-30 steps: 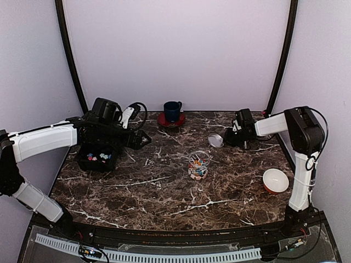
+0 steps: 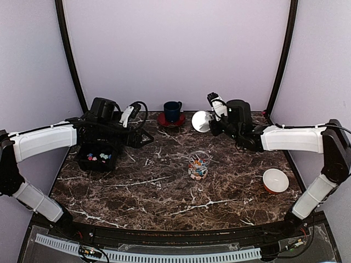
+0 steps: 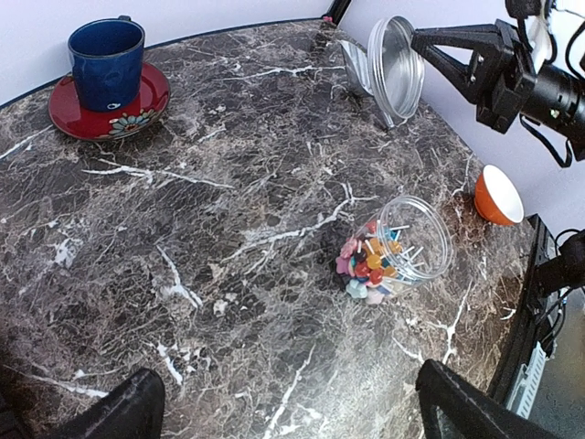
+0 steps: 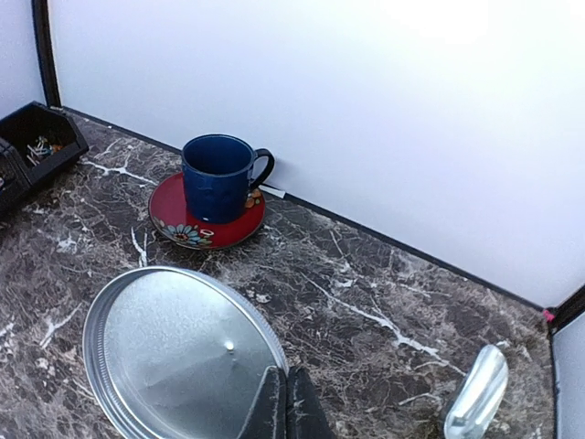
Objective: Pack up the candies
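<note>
A clear jar [image 3: 411,240] of colourful candies [image 2: 197,170] stands mid-table. My right gripper [image 2: 211,121] is shut on the rim of a round silver lid, holding it raised and tilted behind and above the jar; in the left wrist view the lid [image 3: 398,69] hangs from its fingertips. My left gripper [image 2: 141,140] stands open and empty over the left side of the table, beside a black divided tray [image 2: 96,163] holding small pieces.
A blue mug [image 2: 172,112] on a red saucer [image 2: 163,121] stands at the back. An orange bowl [image 2: 275,179] is at the right. A silver object [image 4: 477,393] lies at the back right. The front middle is clear.
My right gripper has lifted the lid and moved it up and to the left, toward the middle. The left arm is unchanged.
</note>
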